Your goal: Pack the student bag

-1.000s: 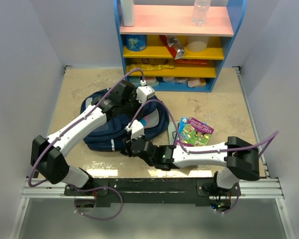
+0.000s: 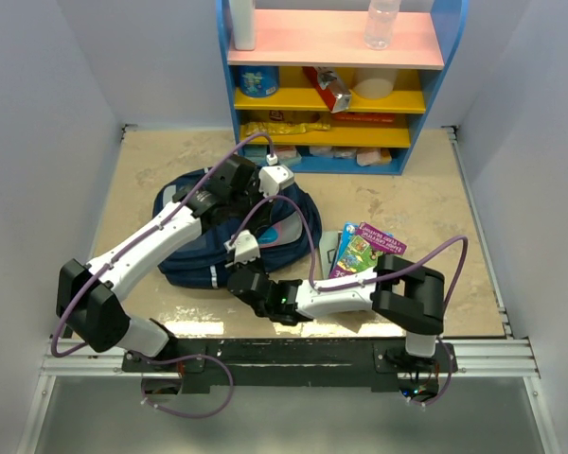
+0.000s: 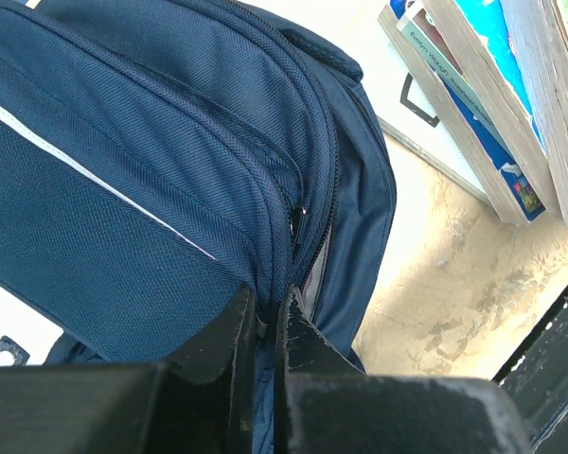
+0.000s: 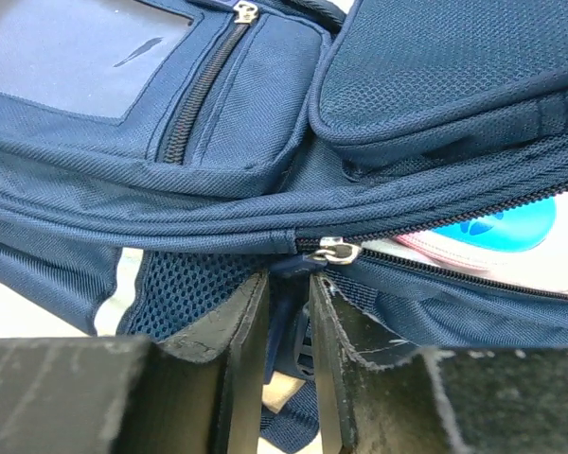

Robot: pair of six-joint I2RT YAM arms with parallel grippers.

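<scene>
The navy school bag (image 2: 194, 262) lies on the left half of the table, beneath both arms. My left gripper is shut on the bag's fabric (image 3: 293, 123) beside a zipper. My right gripper has its fingers apart at the bag's front side. A metal zipper pull (image 4: 336, 251) sits just above its fingertips, and a dark blue tab (image 4: 298, 266) reaches between them. Through the part-open zipper shows a white item with a blue oval (image 4: 504, 227). In the top view the arms hide much of the bag and both sets of fingertips.
Several books (image 2: 364, 253) lie in a pile to the right of the bag, close to the right arm. Behind the table is a shelf unit (image 2: 336, 57) holding bottles, packets and containers. Bare table (image 2: 426, 208) shows at the right.
In the top view my right gripper has moved left along the bag's front, its arm following. The left arm has stayed in place.
</scene>
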